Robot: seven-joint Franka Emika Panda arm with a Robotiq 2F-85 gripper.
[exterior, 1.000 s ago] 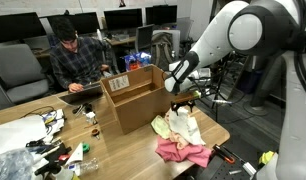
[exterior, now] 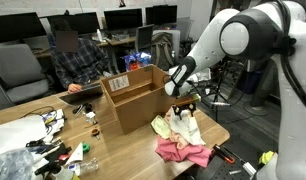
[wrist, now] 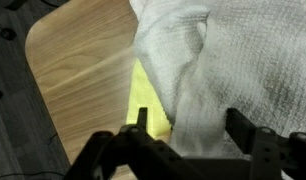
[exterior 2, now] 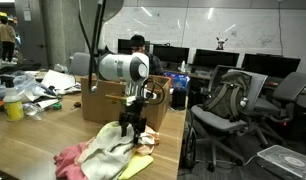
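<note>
A white-grey cloth (wrist: pixel 243 70) fills much of the wrist view, with a fold bunched at my gripper. The fingers (wrist: pixel 236 124) stand apart, low over that fold, and whether they touch it is hard to tell. In exterior view 1, my gripper (exterior: pixel 181 104) points down at the far end of the white cloth (exterior: pixel 187 127). A pink cloth (exterior: pixel 183 152) lies on the near side. Yellow cloth (exterior 2: pixel 136 166) and peach cloth (exterior 2: pixel 149 139) show beside and under the white one in exterior view 2.
A large open cardboard box (exterior: pixel 136 100) stands just behind the cloths. Papers, tools and small items (exterior: pixel 55 150) clutter the table's left part. Bare wood (exterior: pixel 121 150) lies between them and the cloths. A person (exterior: pixel 81 62) is behind the table.
My gripper has come down slightly onto the white cloth's far end over the last second. The cloths lie much as before. The person behind the table has shifted.
</note>
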